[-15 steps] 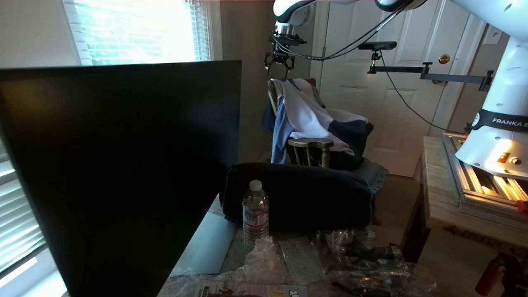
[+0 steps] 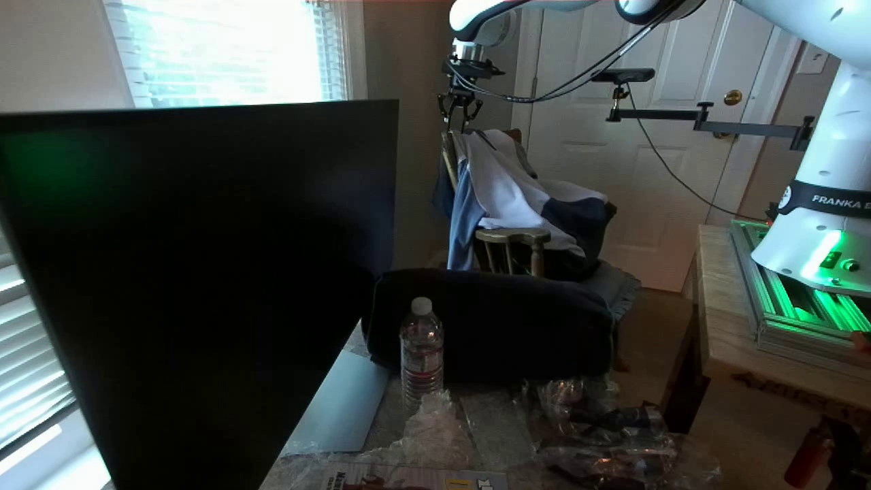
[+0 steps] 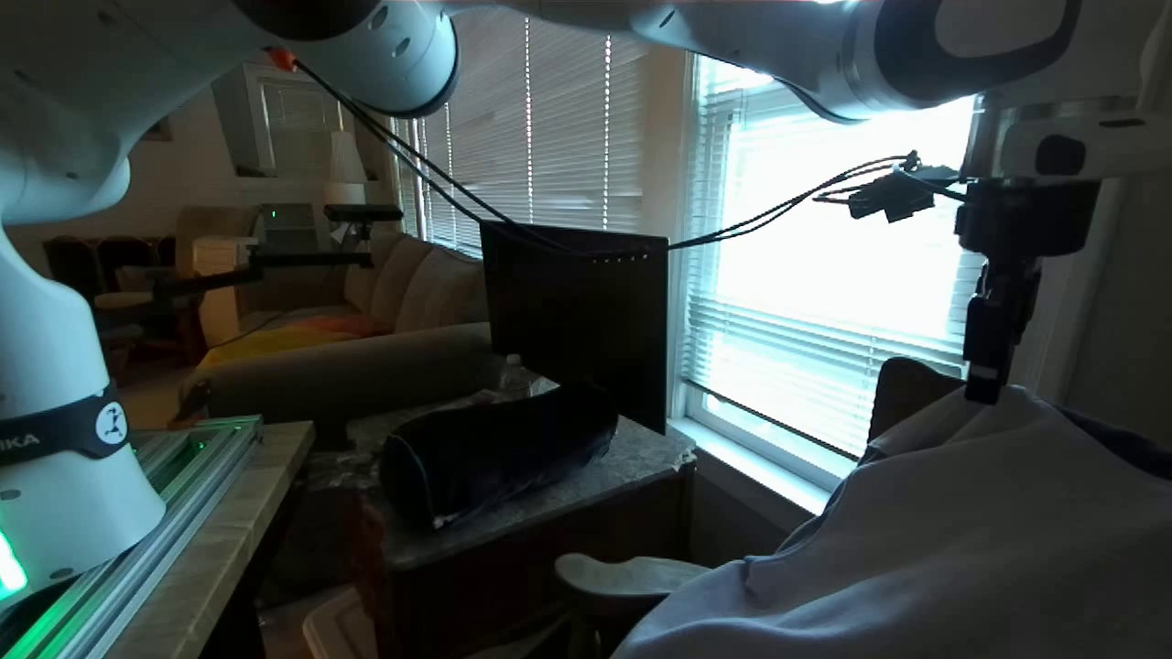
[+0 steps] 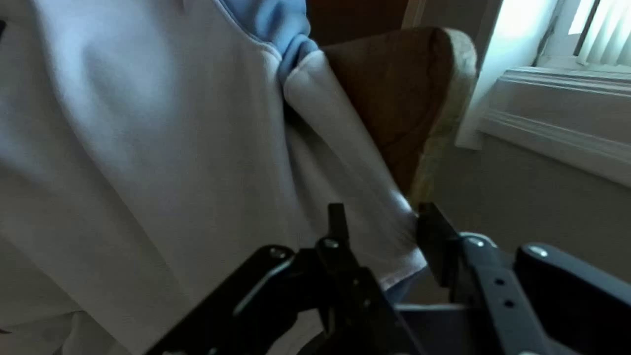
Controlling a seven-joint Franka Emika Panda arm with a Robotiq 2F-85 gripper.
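Note:
A light grey and blue garment (image 2: 510,188) with dark parts is draped over a wooden chair (image 2: 514,237). My gripper (image 2: 455,127) points down at the top of the chair's back. In the wrist view, the garment's pale cloth (image 4: 195,148) fills the left side, and its corner lies between the fingers of my gripper. These fingers (image 4: 337,222) stand part open, with a clear gap across the cloth. The wooden chair back (image 4: 396,100) rises just behind that corner. From the second exterior view, the fingertips (image 3: 984,386) meet the garment's upper edge; contact is hard to judge.
A window (image 3: 824,253) and wall lie close beside the chair. Across the room, a table (image 3: 527,511) carries a dark rolled bundle (image 2: 494,327), a water bottle (image 2: 422,351) and a large black screen (image 2: 196,269). Black cables (image 2: 563,88) hang along the arm.
My gripper's fingers have come closer together and sit slightly lower at the chair's top. The base light has turned from amber to green. The garment looks the same.

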